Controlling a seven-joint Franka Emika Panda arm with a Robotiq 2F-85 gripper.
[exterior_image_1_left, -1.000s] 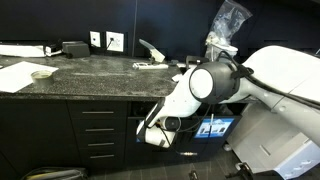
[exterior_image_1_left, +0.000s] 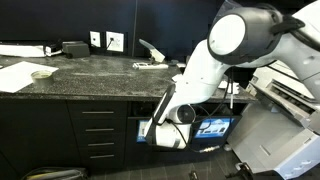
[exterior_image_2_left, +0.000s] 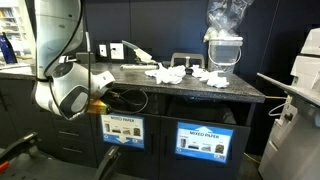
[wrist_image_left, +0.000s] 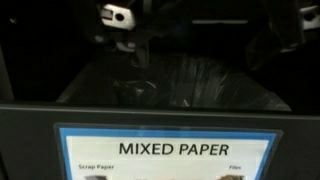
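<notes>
My gripper is open, its fingers (wrist_image_left: 122, 18) at the top corners of the wrist view with nothing visible between them. Below and beyond them is a dark bin opening with a crumpled black liner (wrist_image_left: 170, 85). A white sign reading MIXED PAPER (wrist_image_left: 170, 150) is fixed to the bin's front panel. In exterior view 2, the arm's rounded wrist (exterior_image_2_left: 70, 92) is low beside the left-hand bin, near its sign (exterior_image_2_left: 123, 130). The fingers are hard to make out in both exterior views.
A dark stone countertop (exterior_image_1_left: 110, 80) runs above the bins, with crumpled white paper (exterior_image_2_left: 170, 74) on it. A second sign-marked bin (exterior_image_2_left: 203, 141) is to the right. Dark drawers (exterior_image_1_left: 98, 130) stand to the left, and a clear plastic bag (exterior_image_2_left: 226, 18) hangs above the counter.
In exterior view 1, the arm's elbow has risen well above the counter edge. The wrist has shifted slightly right and now looks larger, still low by the bins.
</notes>
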